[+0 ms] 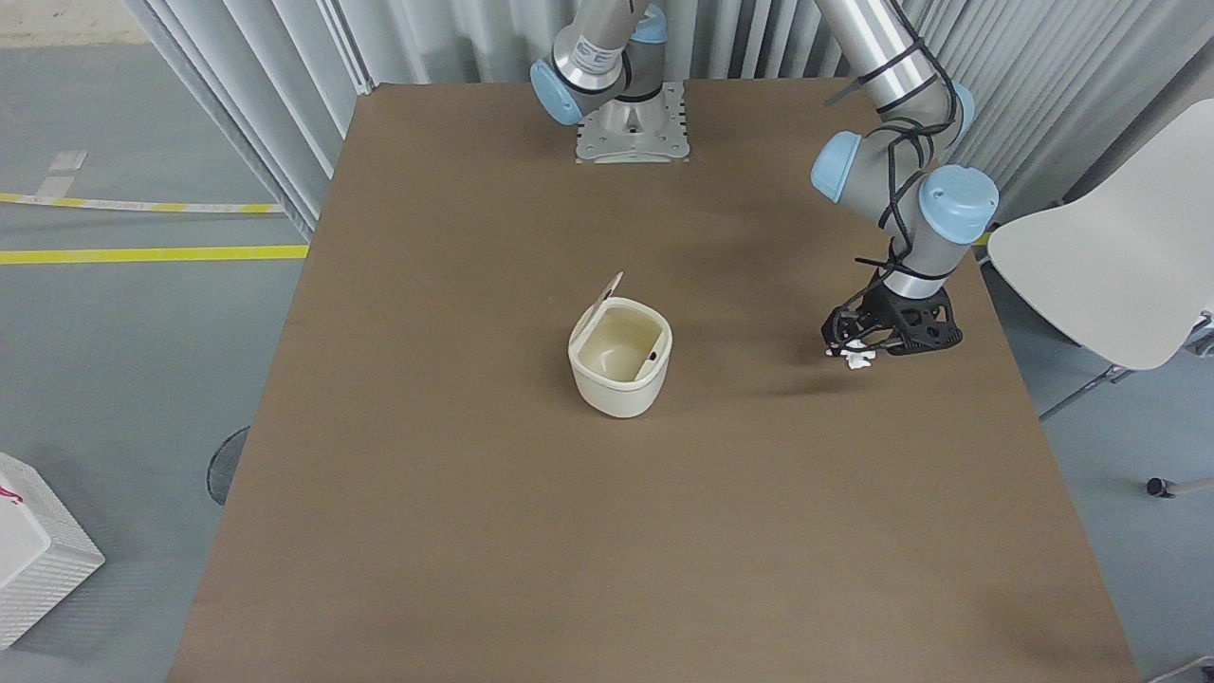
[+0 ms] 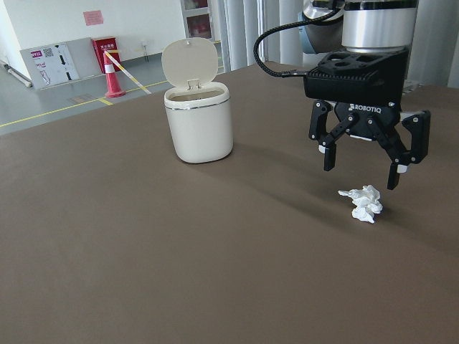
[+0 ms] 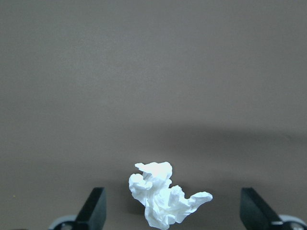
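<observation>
A crumpled white tissue (image 1: 859, 358) (image 2: 364, 203) (image 3: 163, 196) lies on the brown table (image 1: 637, 535). My black gripper (image 2: 361, 170) hangs open just above it; in the wrist view the tissue sits between the two fingertips, nothing held. In the front view the gripper partly hides the tissue. A small cream bin (image 1: 620, 359) (image 2: 198, 125) with its lid raised stands left of the gripper in both outside views.
The table's front half and left side are clear. A white chair (image 1: 1110, 239) stands beyond the right edge. The arm's mounting plate (image 1: 632, 146) is at the back edge.
</observation>
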